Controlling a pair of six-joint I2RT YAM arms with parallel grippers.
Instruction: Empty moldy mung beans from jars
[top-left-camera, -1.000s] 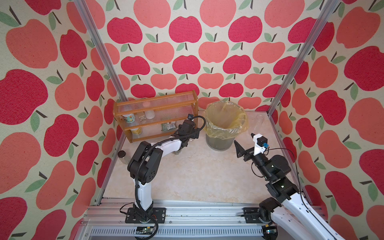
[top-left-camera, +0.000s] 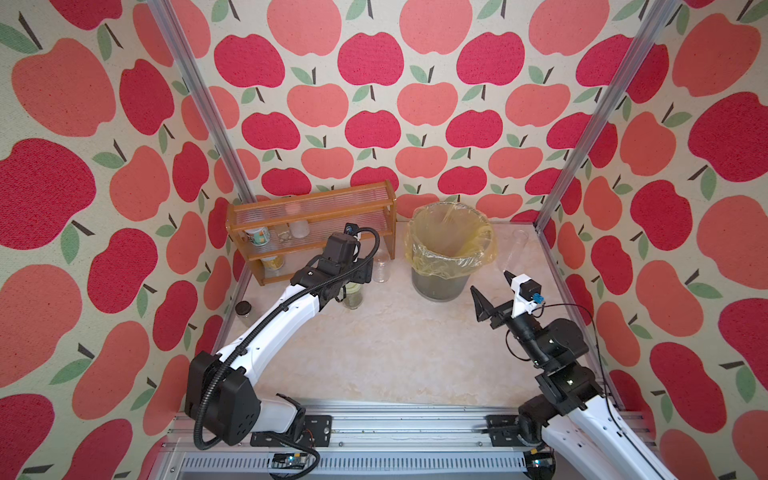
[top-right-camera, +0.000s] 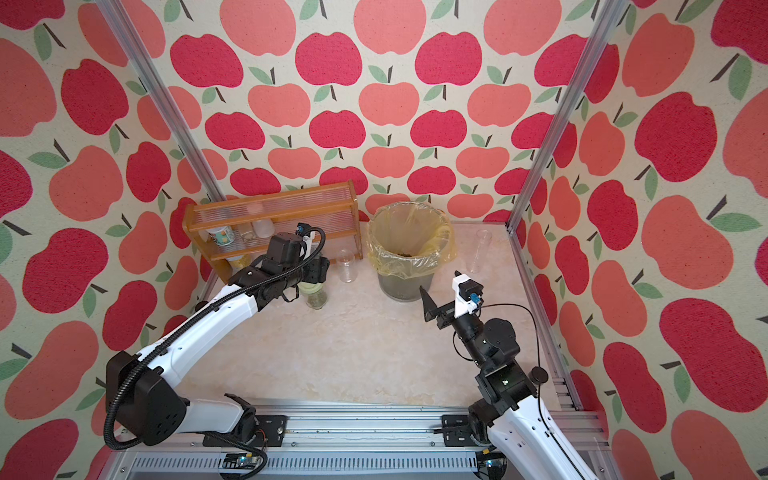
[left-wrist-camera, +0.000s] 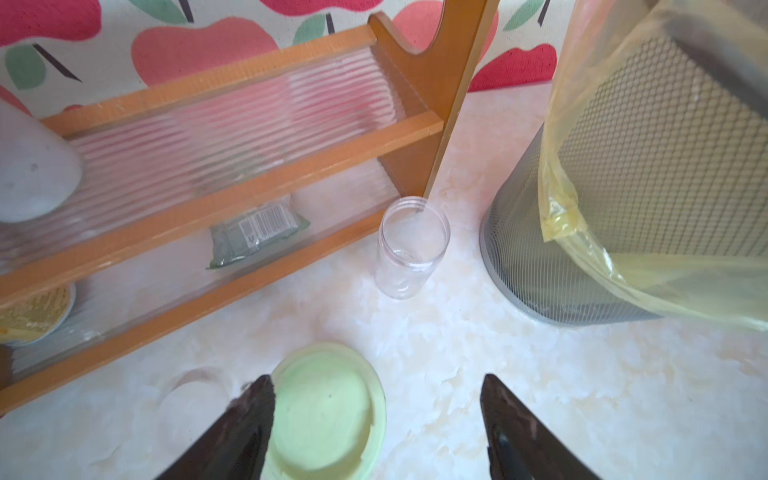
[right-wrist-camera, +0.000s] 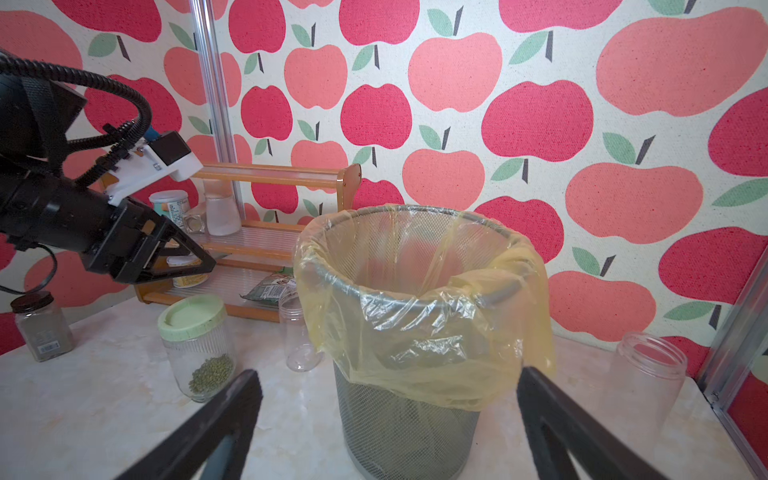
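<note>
My left gripper is open with nothing between its fingers, above a jar of green beans (right-wrist-camera: 209, 373) whose pale green lid (left-wrist-camera: 320, 408) is directly below it. An empty clear jar (left-wrist-camera: 404, 256) stands by the rack, left of the bin lined with a yellow bag (top-left-camera: 448, 248). A tall clear jar (right-wrist-camera: 644, 384) stands right of the bin. My right gripper (top-left-camera: 493, 297) hangs open and empty at the right front, facing the bin.
A wooden rack (top-left-camera: 320, 200) with cups, cans and a packet stands at the back left. A dark-lidded jar (right-wrist-camera: 44, 332) sits at the far left. The front middle of the table is clear.
My left arm has risen and swung left, away from the empty jar by the bin and over the green-lidded jar. The right arm has moved very slightly toward the front.
</note>
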